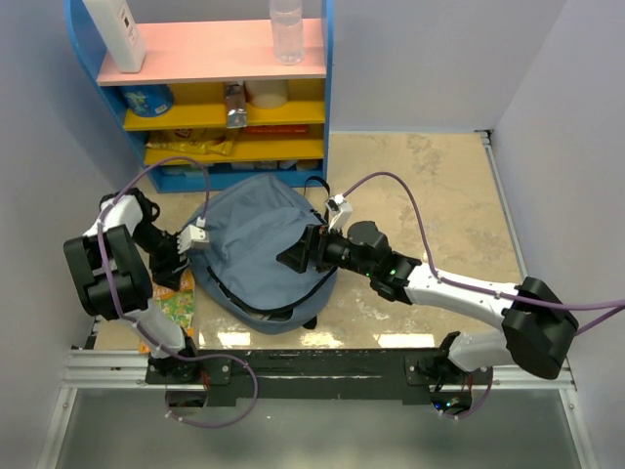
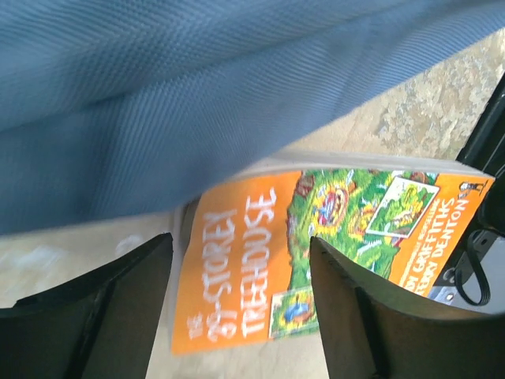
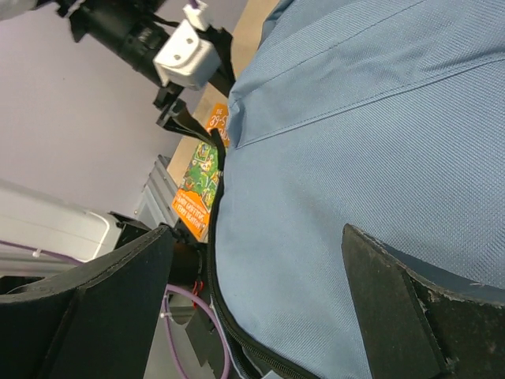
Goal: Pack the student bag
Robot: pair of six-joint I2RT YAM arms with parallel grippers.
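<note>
A book with an orange and green cover, "The 39-Storey Treehouse" (image 2: 237,253), lies on the table at the left edge; my left gripper (image 1: 181,266) is just over it, fingers apart on either side of its orange end in the left wrist view (image 2: 235,268), part open. The blue-grey bag (image 1: 259,254) lies flat in the middle, its edge beside the book, with a black zip along its front. My right gripper (image 1: 303,249) hangs open above the bag, which fills much of the right wrist view (image 3: 402,158).
A blue shelf unit (image 1: 210,51) with bottles, packets and containers stands at the back. The table's right part (image 1: 439,195) is clear. The table's front edge runs close below the book and bag.
</note>
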